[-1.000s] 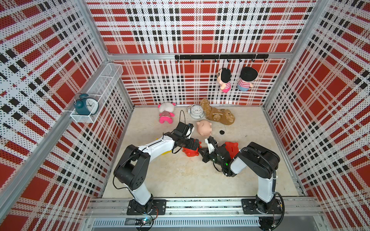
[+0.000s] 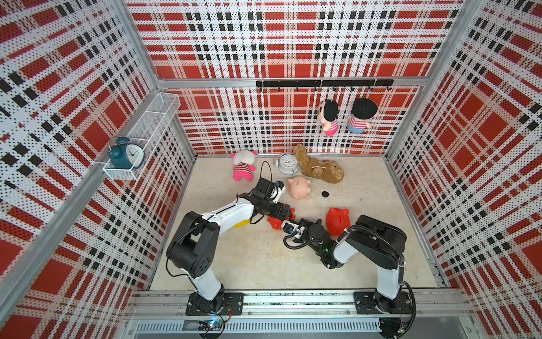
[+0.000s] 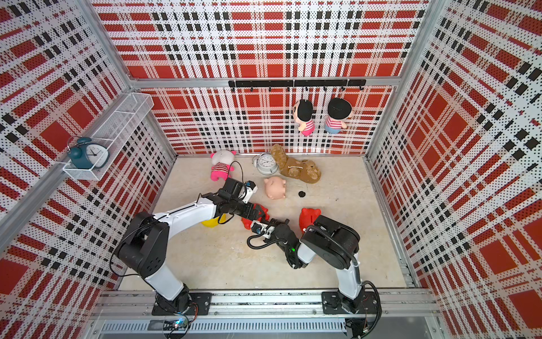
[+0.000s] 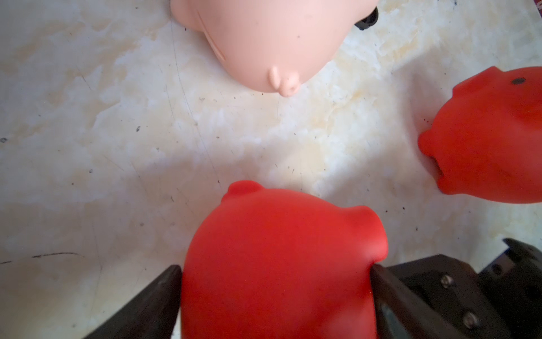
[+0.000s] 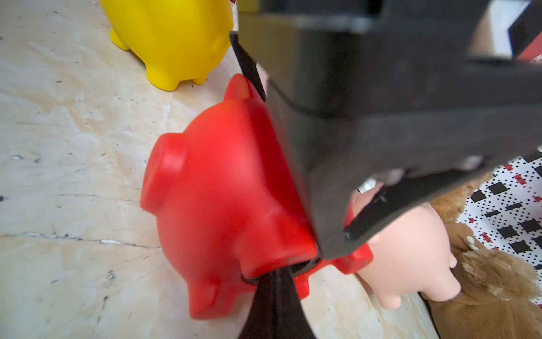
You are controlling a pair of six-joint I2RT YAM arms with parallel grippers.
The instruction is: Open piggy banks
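A red piggy bank (image 4: 282,271) fills the lower middle of the left wrist view, between the dark fingers of my open left gripper. My right gripper is shut low at its side, its dark fingertips (image 5: 273,293) against the underside by a red protrusion and a dark ring, in the right wrist view. A second red piggy bank (image 2: 337,220) lies to the right, a pink one (image 2: 299,187) behind, and a yellow one (image 5: 175,39) to the left.
A plush dog (image 2: 323,169), a white clock (image 2: 286,162) and a pink plush toy (image 2: 243,167) lie along the back. A small black disc (image 2: 325,193) sits right of the pink bank. The front of the table is clear.
My right gripper has turned and shifted toward the front-left, down at the middle red piggy bank. The left arm looks unchanged.
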